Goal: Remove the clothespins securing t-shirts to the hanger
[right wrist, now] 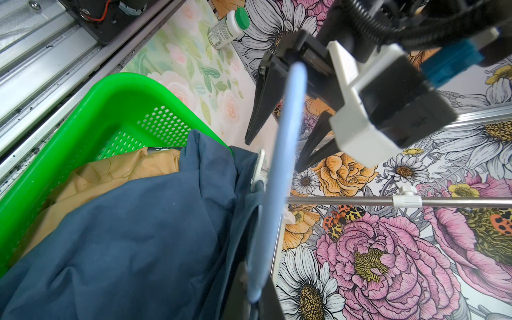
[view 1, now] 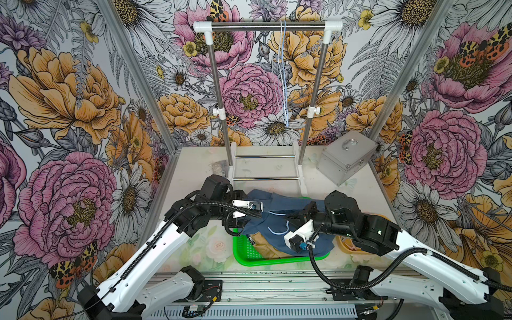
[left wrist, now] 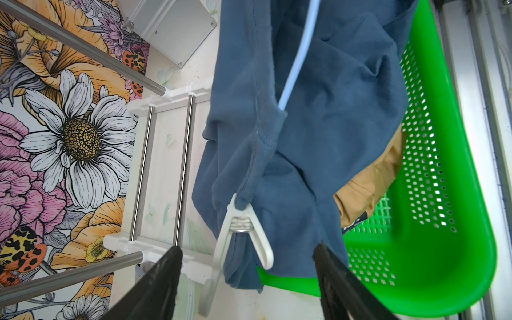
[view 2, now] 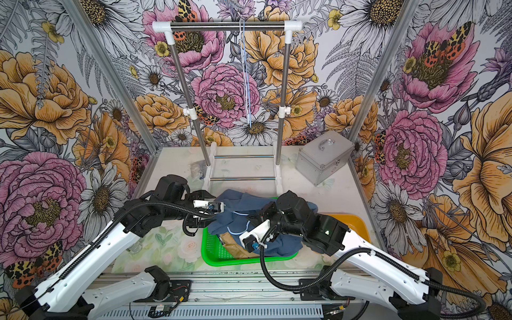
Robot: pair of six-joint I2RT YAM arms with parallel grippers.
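A white clothespin (left wrist: 240, 224) clips the blue t-shirt (left wrist: 320, 122) at a hanger end, in the left wrist view. My left gripper straddles it with fingers apart, open, nothing visibly gripped. My right gripper is shut on the pale blue hanger (right wrist: 282, 154), low in the right wrist view, over the shirt. The shirt lies bunched across the green basket (left wrist: 474, 224), with tan cloth (left wrist: 368, 186) beneath it.
A metal rack (view 1: 325, 53) with hangers on its top bar stands behind. A grey metal box (view 1: 346, 157) is back right, an orange tray (view 2: 354, 224) right, and a bottle (right wrist: 224, 32) left.
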